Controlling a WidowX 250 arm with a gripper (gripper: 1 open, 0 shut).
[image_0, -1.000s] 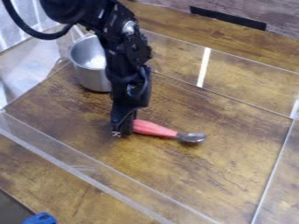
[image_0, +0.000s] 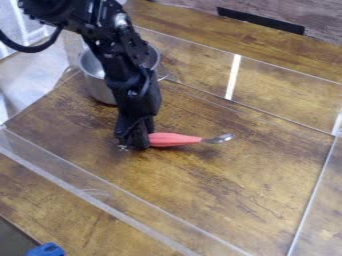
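A spoon with a red handle (image_0: 178, 139) and a metal head (image_0: 218, 139) lies on the wooden table (image_0: 241, 195). My black gripper (image_0: 135, 140) is down at the handle's left end, hiding that end; whether its fingers are closed on it cannot be made out. A metal pot (image_0: 96, 75) stands behind the arm, partly hidden by it.
Clear panels with seams border the work area on the left, back and right. A blue object (image_0: 46, 249) sits at the lower-left edge. The table right of the spoon is clear.
My gripper has shifted slightly left and up, and the spoon has turned, its head moving up and slightly left. More of the pot is now covered by the arm.
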